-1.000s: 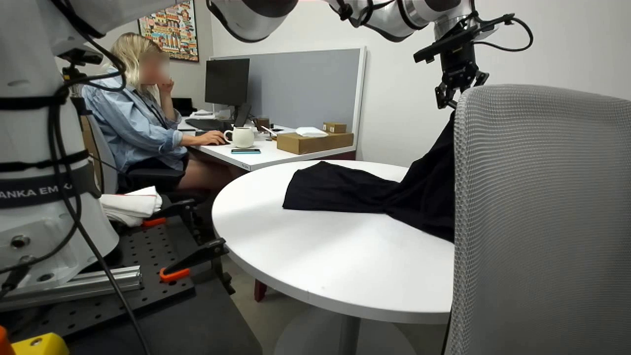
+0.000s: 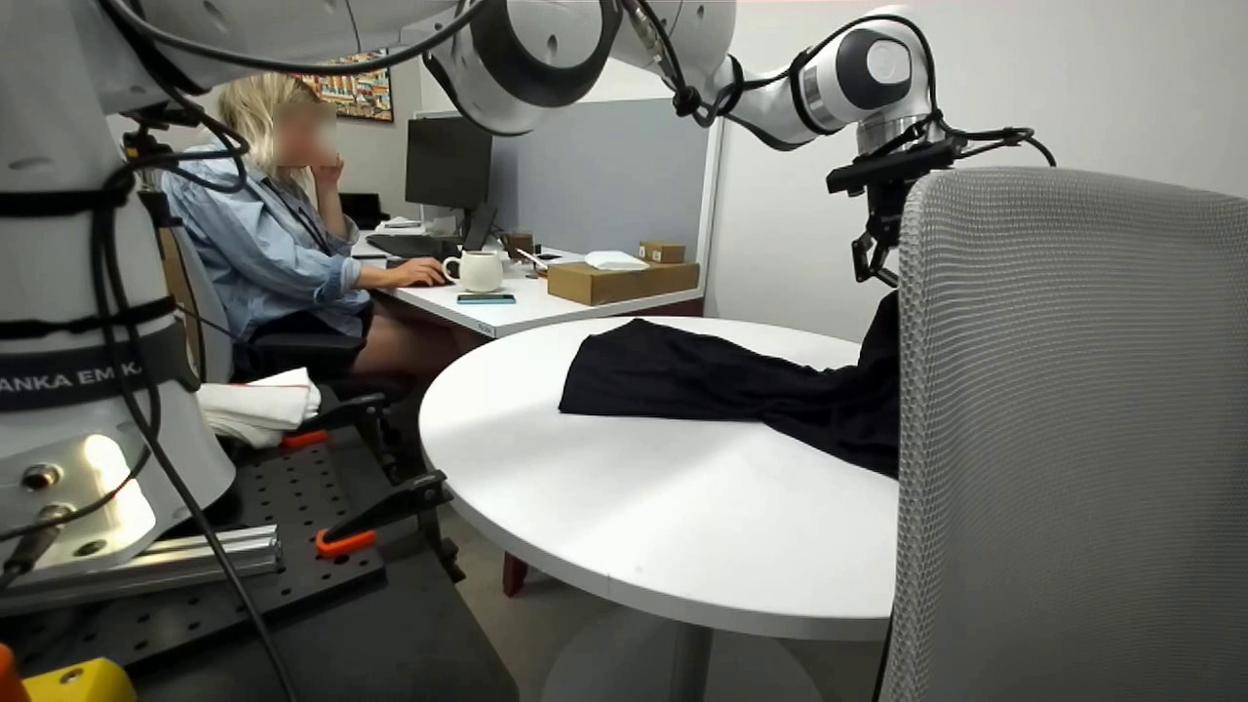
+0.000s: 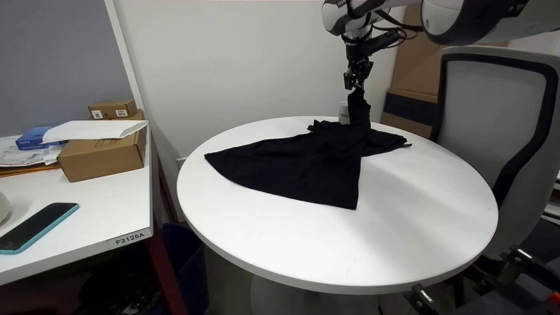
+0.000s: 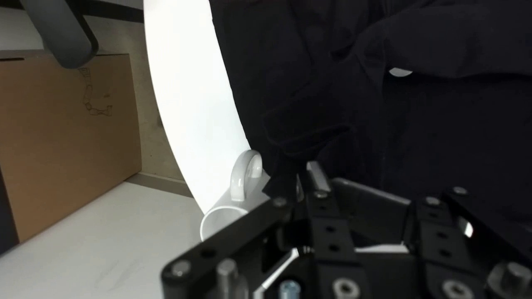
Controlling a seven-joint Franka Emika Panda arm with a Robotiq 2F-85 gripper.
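A black cloth garment (image 3: 294,165) lies spread over the white round table (image 3: 252,236), its wide end fanning toward the front left in exterior view 2. Toward the back, one part of it rises in a narrow column to my gripper (image 3: 357,86), which is shut on the fabric above the tabletop. Close up in the wrist view, dark folds (image 4: 319,99) fill the space beyond the gripper; black against black makes the exact grip hard to make out. In exterior view 1, the chair hides part of the cloth (image 2: 690,374).
A white mug (image 4: 234,199) stands close beside the raised cloth. The grey mesh chair (image 2: 1076,433) borders the table, and cardboard (image 4: 70,139) stands beyond its edge. Bare tabletop lies along the near side. A person sits at the desk (image 2: 515,314).
My gripper has come down, and the lifted part of the cloth has sunk with it, hanging lower and more bunched. The flat end on the table has stayed put.
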